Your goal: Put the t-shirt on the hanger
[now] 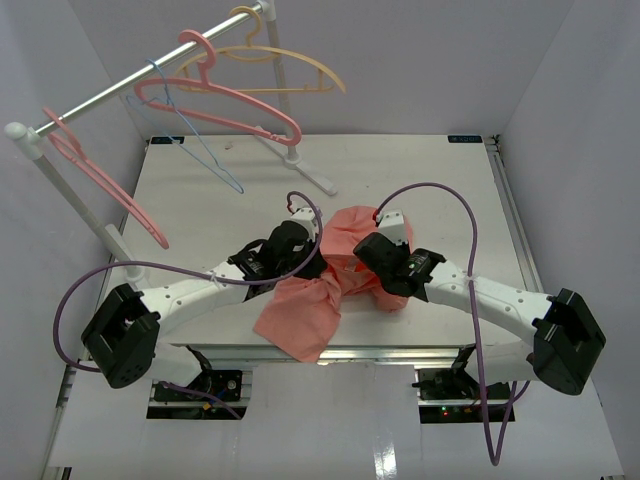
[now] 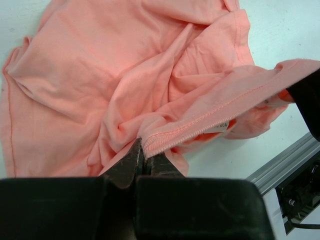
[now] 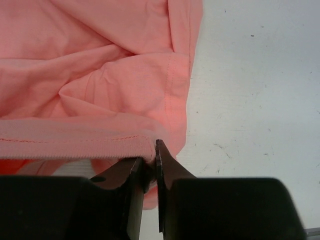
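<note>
A salmon-pink t-shirt lies crumpled on the white table under both arms. My left gripper is shut on a seamed edge of it, and my right gripper is shut on the same stretched band, which runs raised between the two in both wrist views. A white label shows beneath that band. Several hangers, among them a pink hanger, a blue hanger and a yellow hanger, hang from the rack at the upper left.
The rack's rail and white feet stand on the table's left and back. Bare table shows at the right and back right. Purple cables loop over both arms.
</note>
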